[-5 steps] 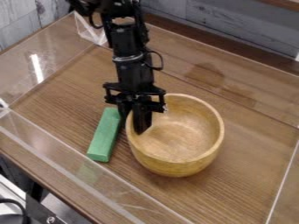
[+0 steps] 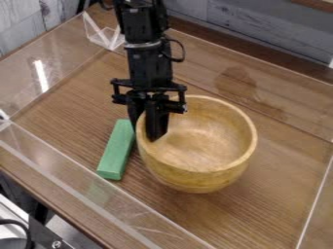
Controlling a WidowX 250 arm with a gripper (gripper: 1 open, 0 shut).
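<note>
My gripper (image 2: 152, 126) reaches down from the top centre onto the left rim of a large tan wooden bowl (image 2: 205, 146) and is shut on that rim; its fingertips are partly hidden by the bowl and dark against it. A green rectangular block (image 2: 116, 151) lies on the wooden table just left of the bowl, close to it.
The wooden table (image 2: 65, 107) has bare room to the left, behind and right of the bowl. A white angular object (image 2: 104, 29) stands at the back left. A pale wall runs along the back, and a dark cable lies at the lower left.
The gripper and bowl have moved slightly to the right and up in the view. The green block looks nearly unchanged.
</note>
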